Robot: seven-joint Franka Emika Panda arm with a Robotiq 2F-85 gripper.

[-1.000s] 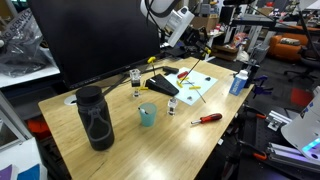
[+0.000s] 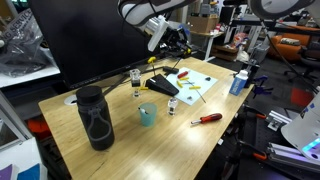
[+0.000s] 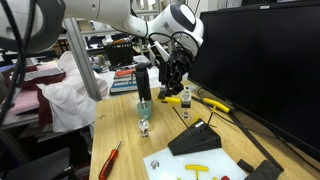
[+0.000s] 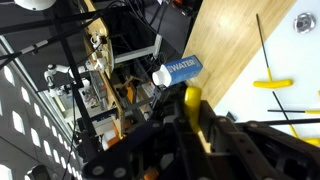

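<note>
A yellow handle (image 3: 172, 101) is held in my gripper (image 3: 178, 92), above the table beside the black stand (image 3: 194, 140). In the wrist view the yellow handle (image 4: 193, 102) sticks out ahead of the dark fingers, which are shut on it; the rest of that tool is hard to make out. Exterior view 1 has the gripper (image 2: 186, 52) over the back of the table, near the black stand (image 2: 162, 84). Another yellow-handled tool (image 3: 215, 104) leans near the stand.
A white sheet (image 2: 208, 82) with several small tools lies on the right. Nearer are a red screwdriver (image 2: 207, 119), a teal mug (image 2: 148, 115) and a black cylinder (image 2: 95, 115). A water bottle (image 2: 238, 82) stands at the right edge. The front left of the table holds the black cylinder.
Over the last second the gripper has moved left in exterior view 1, from above the white sheet toward the black stand. The things on the table look unmoved.
</note>
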